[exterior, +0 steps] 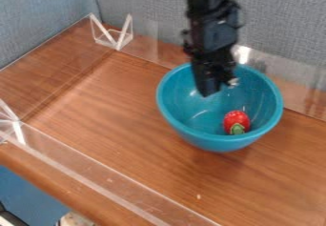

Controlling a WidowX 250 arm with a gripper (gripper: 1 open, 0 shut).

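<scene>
A turquoise bowl (185, 120) sits on the right half of the wooden table, with a red strawberry (235, 123) lying low in its right part. The black arm comes down from the top, and its gripper (216, 77) hangs blurred over the back of the bowl, above and apart from the strawberry. Its fingers are hard to make out in the blur; nothing shows held between them.
The wooden table (90, 111) is clear to the left of the bowl. Clear plastic edging runs along the front and back, with a clear plastic bracket (112, 34) at the back left. Grey padded walls stand behind.
</scene>
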